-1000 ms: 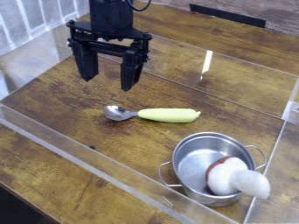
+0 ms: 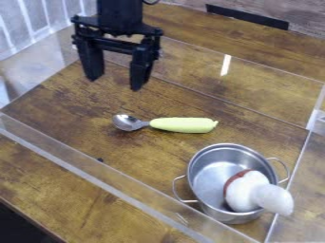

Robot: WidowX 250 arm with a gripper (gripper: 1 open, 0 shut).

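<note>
My black gripper [image 2: 117, 59] hangs open over the upper left of the wooden surface, slightly blurred, with nothing seen between its fingers. Below it lies a metal spoon [image 2: 127, 122]. Touching or very near the spoon, to its right, is a pale green elongated object [image 2: 183, 124]. At the lower right a steel pot [image 2: 214, 163] with side handles holds a white object [image 2: 259, 195] with a reddish band.
Clear walls enclose the work area, with a near edge [image 2: 102, 158] across the lower left and another along the right. The left and middle of the wooden floor [image 2: 64, 109] are mostly free.
My gripper has moved slightly upward over the last second. The spoon, green object and pot are unchanged.
</note>
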